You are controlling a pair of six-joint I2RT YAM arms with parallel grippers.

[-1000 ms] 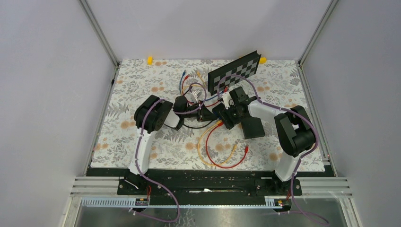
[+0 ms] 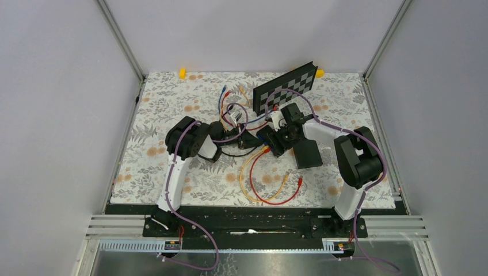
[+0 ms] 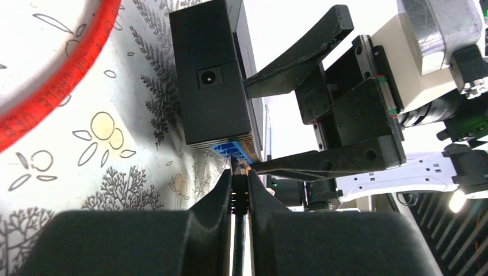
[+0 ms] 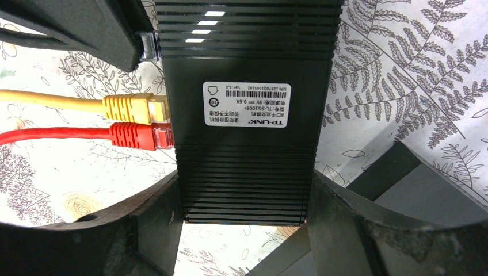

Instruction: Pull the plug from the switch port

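The black network switch is held by my right gripper, shut across its body. In the left wrist view my left gripper is shut on a plug at the blue port on the switch's end. Whether the plug is seated there is hard to tell. In the right wrist view a yellow plug and a red plug are plugged into the switch's side.
A checkered board stands behind. A dark flat block lies right of the switch. Loose cables lie at the back. The table's left part is clear.
My left arm has shifted very slightly since one second ago. The right arm and switch look unchanged.
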